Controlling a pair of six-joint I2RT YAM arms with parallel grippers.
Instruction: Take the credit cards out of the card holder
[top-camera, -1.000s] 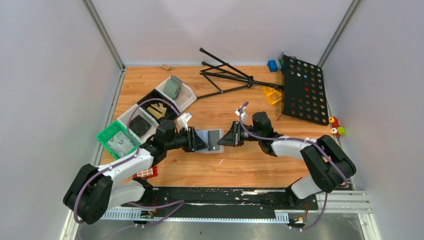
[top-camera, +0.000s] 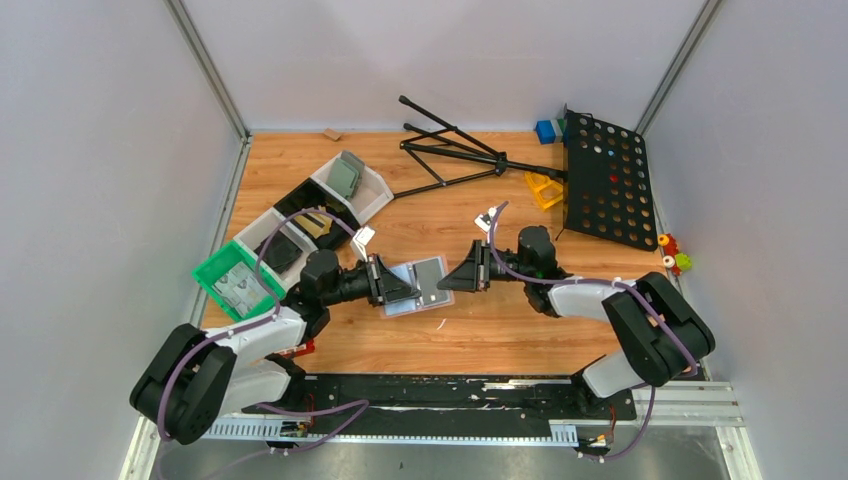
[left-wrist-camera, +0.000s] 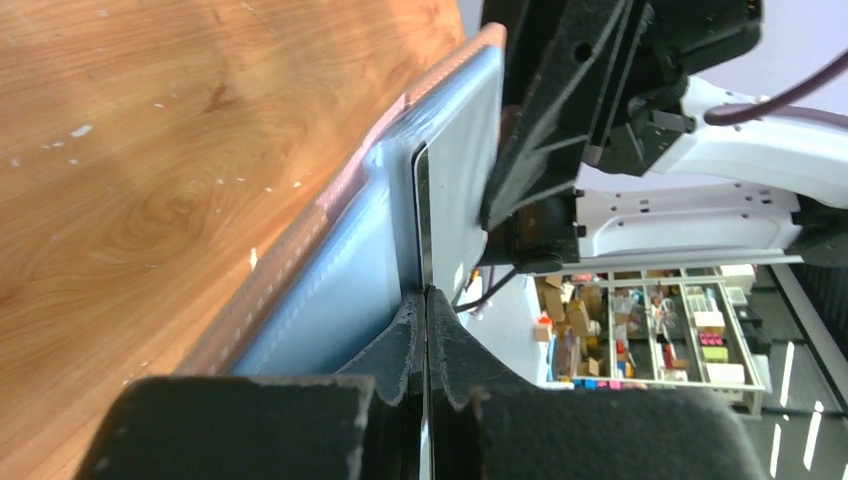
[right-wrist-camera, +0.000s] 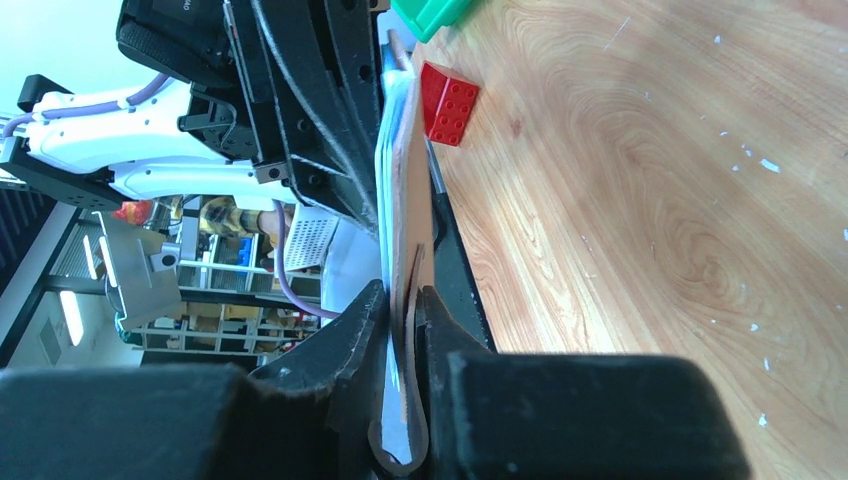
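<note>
A light blue and pinkish card holder (top-camera: 400, 303) hangs open between my two grippers, a grey card (top-camera: 433, 270) on its face. My right gripper is shut on the holder's edge, its layers showing between the fingers. My left gripper is shut, its fingertips meeting at the near end of the grey card (left-wrist-camera: 463, 150). Whether the card's edge lies between them or only touches the tips, I cannot tell. The card holder (left-wrist-camera: 350, 290) runs below and beside the card.
Open bins, with a green one (top-camera: 232, 283) at the near end, stand at the left. A black tripod (top-camera: 455, 150) lies at the back, and a black perforated rack (top-camera: 608, 180) stands at the right. Bare wood lies in front of the holder.
The card holder has tilted, its right end now a little higher in the top view. My left gripper has shifted slightly right along the holder. The right gripper has moved slightly right.
</note>
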